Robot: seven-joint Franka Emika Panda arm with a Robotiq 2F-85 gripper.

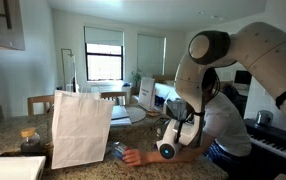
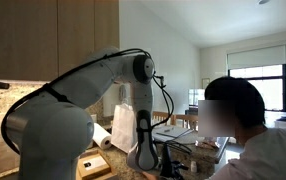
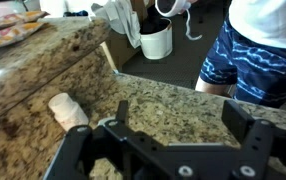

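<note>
In the wrist view my gripper stands open over the speckled counter [image 3: 173,105], with nothing between its fingers. Left of it, a small white cylinder [image 3: 68,111] lies on the counter, clear of the fingers. A tall white paper bag [image 1: 80,130] stands upright on the counter in exterior view 1, to the left of the arm [image 1: 183,130]. My fingertips cannot be made out in either exterior view.
A person [image 1: 223,122] leans in from the right, one hand [image 1: 134,157] on the counter beside the bag, close to the arm. A jar [image 1: 30,142] and a white tray [image 1: 13,168] are at left. Beyond the counter edge stands a white bin [image 3: 155,38].
</note>
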